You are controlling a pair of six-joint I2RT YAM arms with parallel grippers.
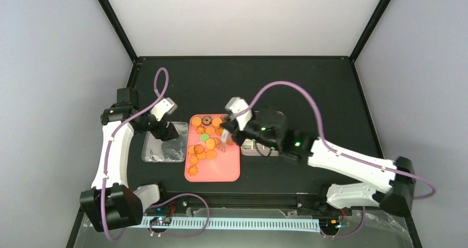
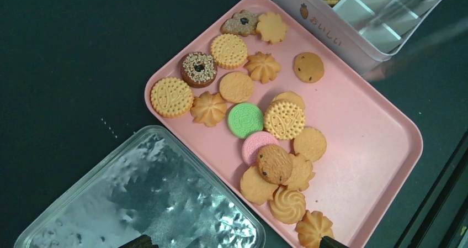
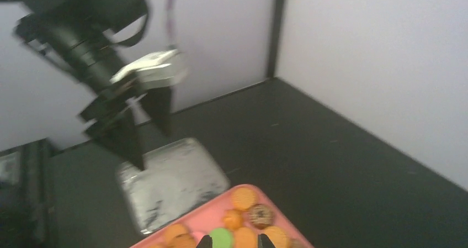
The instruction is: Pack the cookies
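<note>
Cookies of many kinds lie on a pink tray (image 1: 212, 173), among them a green cookie (image 2: 245, 120), a pink one (image 2: 258, 147) and a chocolate ring (image 2: 198, 69) with sprinkles. To its right stands a divided box (image 2: 331, 24) with white compartments, a few at its far end holding cookies. My right gripper (image 1: 223, 140) is over the tray's right half, blurred. In its wrist view the fingertips stand a little apart, with only tray cookies visible through the gap; I cannot make out anything held. My left gripper (image 1: 175, 135) is open and empty above a clear lid (image 1: 160, 151).
The right forearm (image 1: 276, 132) covers much of the box from above. The lid lies against the tray's left side. Behind the tray and box, the black table (image 1: 193, 82) is bare.
</note>
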